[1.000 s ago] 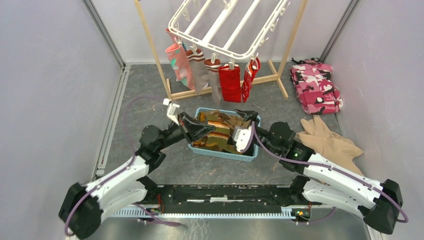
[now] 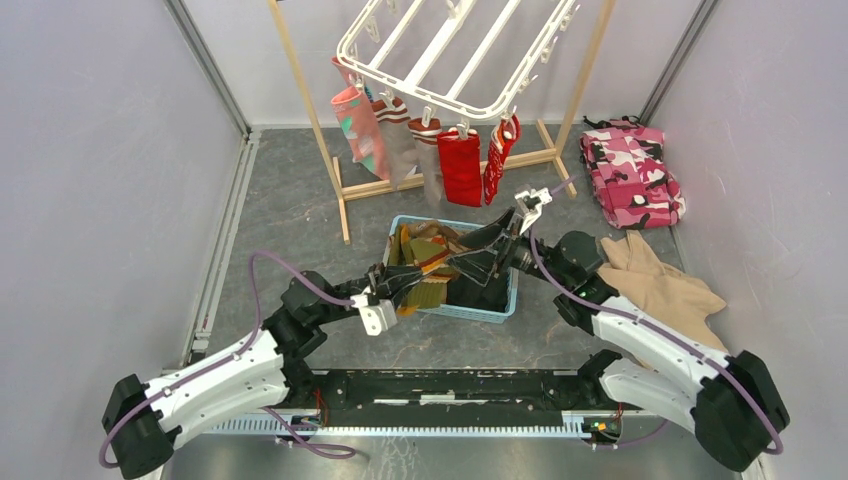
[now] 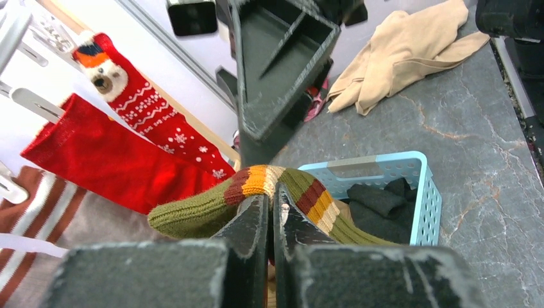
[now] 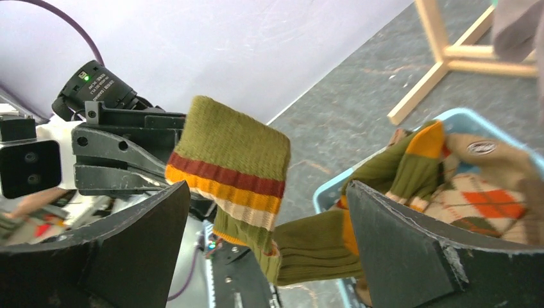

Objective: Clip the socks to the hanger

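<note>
An olive striped sock [image 3: 308, 192] is pinched in my left gripper, seen above the basket [image 2: 480, 314] in the top view. My right gripper is open; in its wrist view the held sock stands between its fingers, which look apart from it. Above and behind hangs the white clip hanger [image 2: 450, 50] with several socks clipped, including a red sock [image 2: 461, 170] and a patterned red sock [image 2: 498, 155]. The basket holds more olive, brown and dark socks.
A wooden stand [image 2: 300, 90] carries the hanger. A pink camouflage bag [image 2: 630, 170] lies at the right back, with tan cloth [image 2: 660, 290] in front. Walls close both sides; floor left of the basket is clear.
My left gripper has turned and now has a sock in it over the basket. My right gripper has risen, turned and come inward toward the left one.
</note>
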